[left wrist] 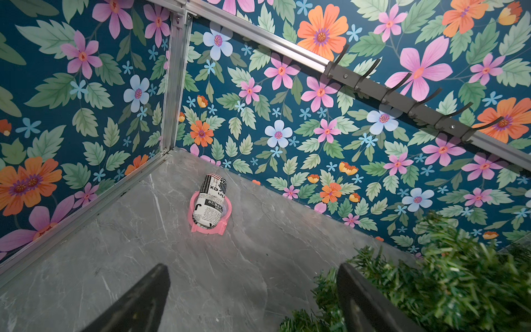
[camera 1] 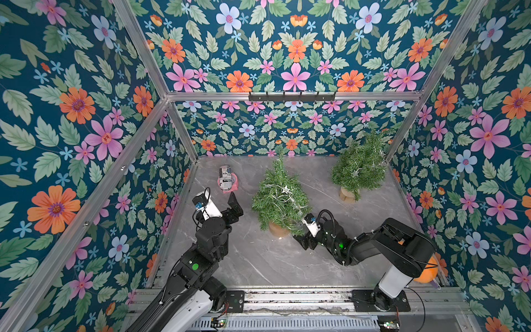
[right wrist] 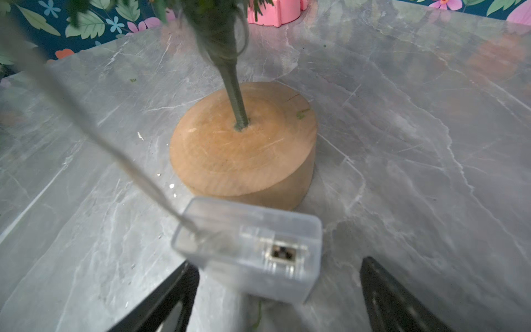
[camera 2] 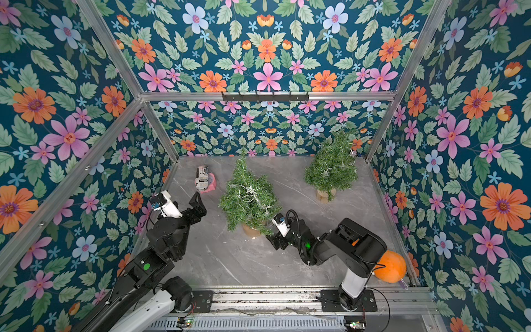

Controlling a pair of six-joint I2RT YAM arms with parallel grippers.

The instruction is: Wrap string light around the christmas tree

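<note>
The middle Christmas tree point(camera 1: 279, 196) has string light wire in its branches and stands on a wooden base point(right wrist: 243, 144). A translucent battery box point(right wrist: 249, 243) with a wire running upward lies before that base, between the open fingers of my right gripper, blurred at the frame bottom. My left gripper stands left of that tree, fingers apart with nothing between them, over bare table.
A second tree point(camera 1: 358, 166) with lights stands back right. A printed roll point(left wrist: 210, 204) in a pink holder point(left wrist: 196, 224) sits back left. An orange round object point(camera 2: 390, 266) is behind the right arm; hooks line the back rail.
</note>
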